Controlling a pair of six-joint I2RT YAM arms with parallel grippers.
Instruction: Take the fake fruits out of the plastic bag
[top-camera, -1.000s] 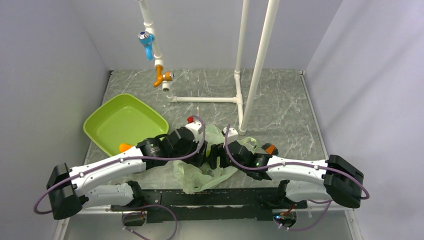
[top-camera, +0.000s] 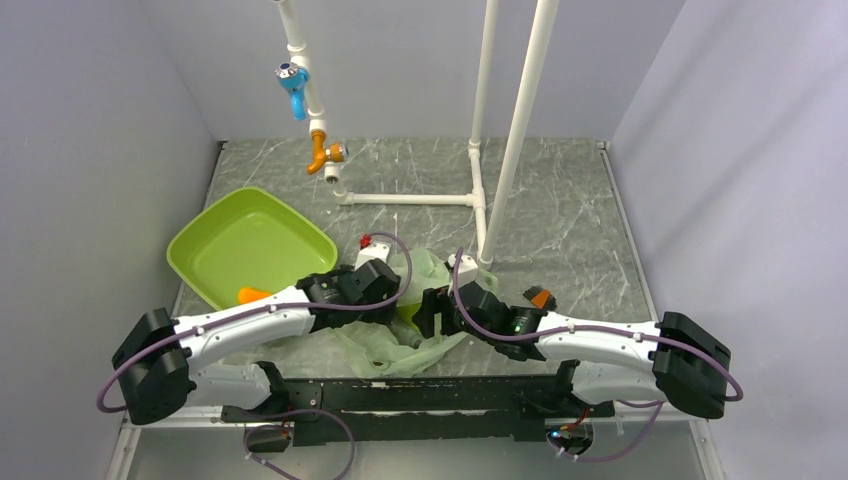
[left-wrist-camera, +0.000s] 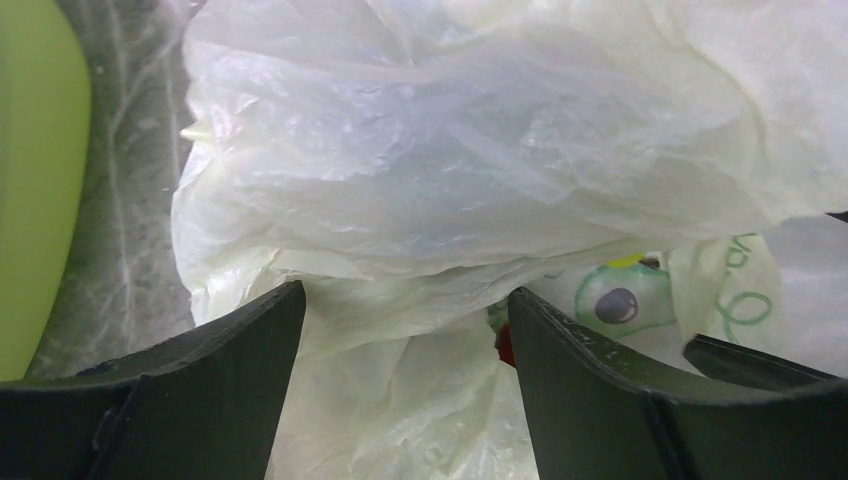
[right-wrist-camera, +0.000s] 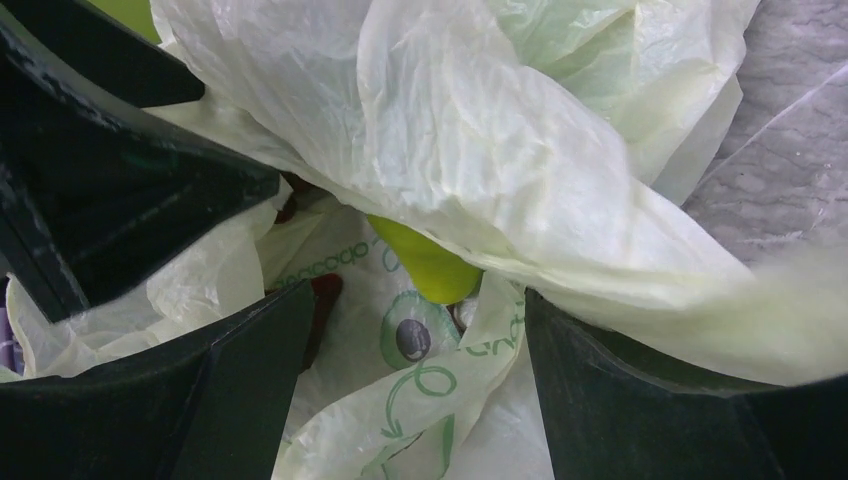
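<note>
The crumpled pale plastic bag (top-camera: 390, 350) lies on the counter beneath both grippers. In the right wrist view a yellow-green fruit (right-wrist-camera: 430, 262) and a dark red piece (right-wrist-camera: 320, 310) show inside it. My left gripper is part open, its fingertips apart against the bag's folds. My right gripper is also open over the bag's opening, with the yellow-green fruit just beyond its fingertips; the left gripper's black fingers reach into that view from the upper left.
A green tray (top-camera: 245, 240) with an orange piece (top-camera: 255, 296) sits to the left. White pipes with taps (top-camera: 325, 152) stand behind the bag. An orange-and-dark object (top-camera: 540, 297) lies to the right.
My left gripper has shifted slightly left over the bag since about a second ago, and the bag's near part has moved a little left. The right arm is nearly still.
</note>
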